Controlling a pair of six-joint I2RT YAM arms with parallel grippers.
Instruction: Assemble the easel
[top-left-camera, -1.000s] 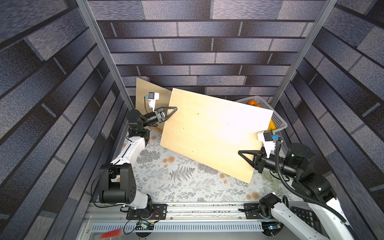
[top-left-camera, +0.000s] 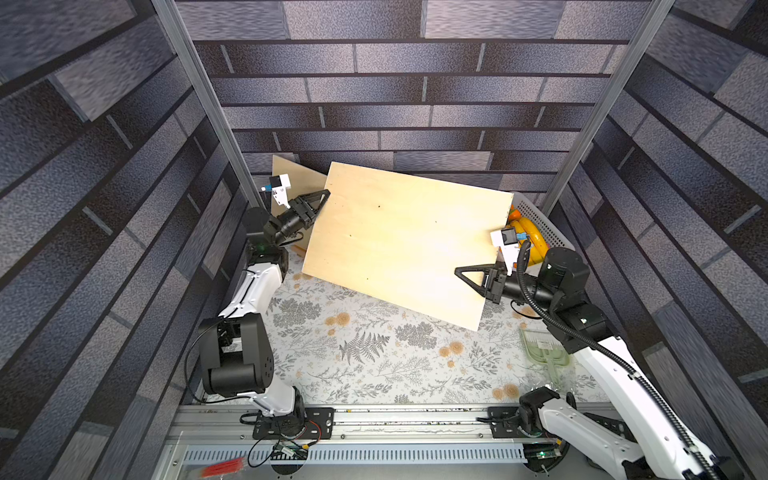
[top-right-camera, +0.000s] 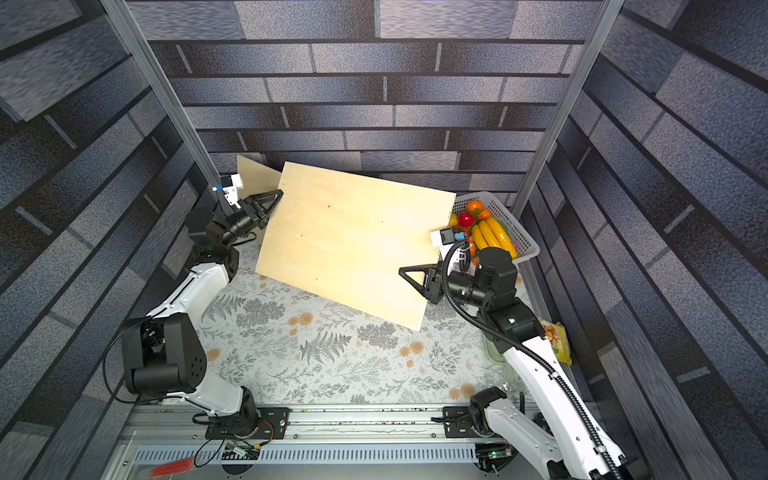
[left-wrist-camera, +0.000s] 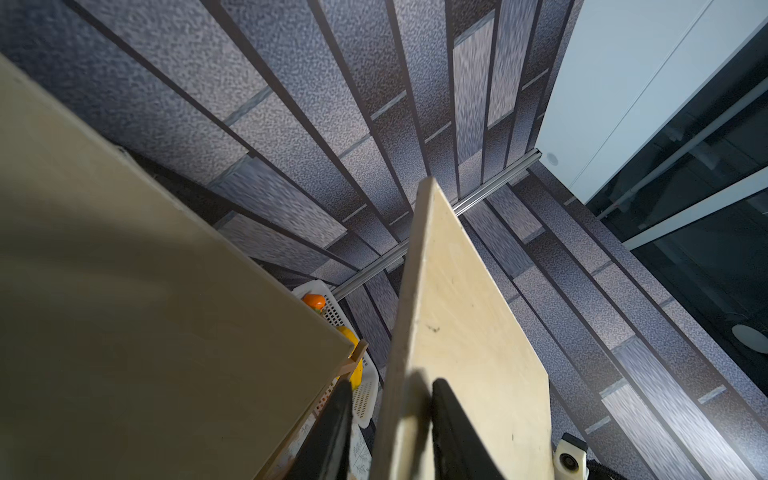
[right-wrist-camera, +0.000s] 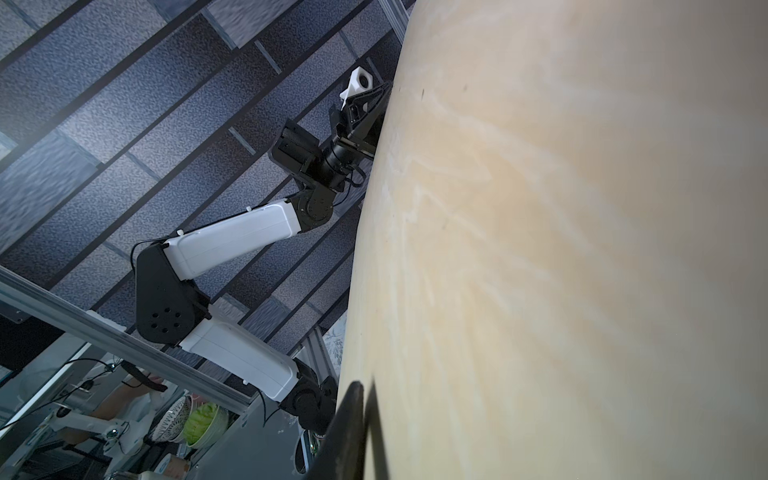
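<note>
A large plywood board (top-left-camera: 404, 240) with a few small holes is held tilted across the workspace. My right gripper (top-left-camera: 472, 276) is shut on its right side. My left gripper (top-left-camera: 320, 196) is at its upper left edge; in the left wrist view the board's edge (left-wrist-camera: 416, 304) runs between the fingers, though whether they press on it I cannot tell. A second plywood panel (top-left-camera: 284, 172) stands behind at the back left, filling the left of the left wrist view (left-wrist-camera: 136, 280), with a narrow wooden strip (left-wrist-camera: 352, 356) near its corner.
A white perforated basket of toy fruit (top-right-camera: 512, 240) sits at the back right. A green dustpan (top-left-camera: 544, 344) lies at the front right. The patterned table (top-left-camera: 376, 360) is clear at the front middle. Brick-patterned walls enclose the sides and back.
The board has moved up and left in the top left view, along with both arms, toward the back and the second panel. It covers more of that panel.
</note>
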